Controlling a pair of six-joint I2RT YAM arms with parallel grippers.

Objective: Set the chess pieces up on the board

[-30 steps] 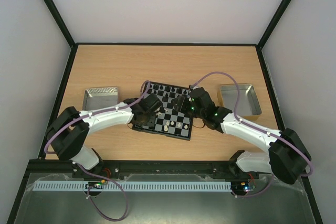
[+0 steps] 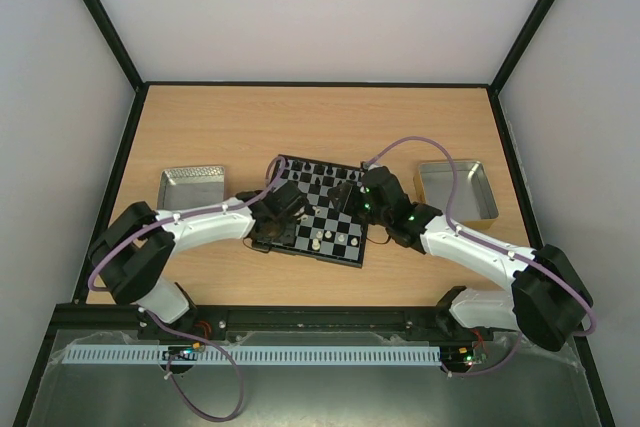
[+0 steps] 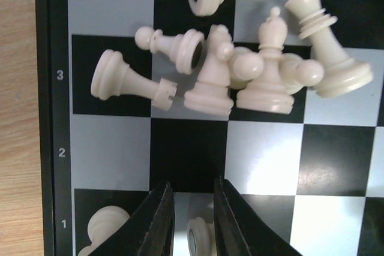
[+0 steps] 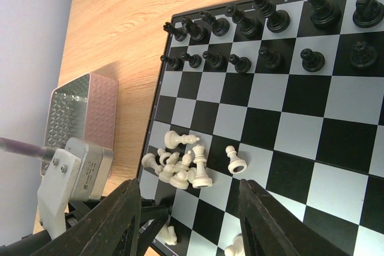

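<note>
The chessboard point(image 2: 340, 247) lies mid-table, black pieces point(image 4: 277, 19) upright along its far side, white pieces point(image 3: 267, 82) mostly toppled in a cluster. My left gripper is low over the board's near left, its fingers close together around or just over a white piece point(image 3: 202, 238); whether it grips it is unclear. Another white piece point(image 3: 105, 232) lies left of the fingers. My right gripper hangs over the board's right side, its two fingers apart in its wrist view, nothing visible between their tips; it holds nothing.
A metal tray point(image 2: 192, 187) stands left of the board and another point(image 2: 460, 192) to its right, partly beside the right arm. The back of the wooden table point(image 2: 320, 122) is clear.
The left gripper has shifted very slightly over the board; the right arm looks unchanged.
</note>
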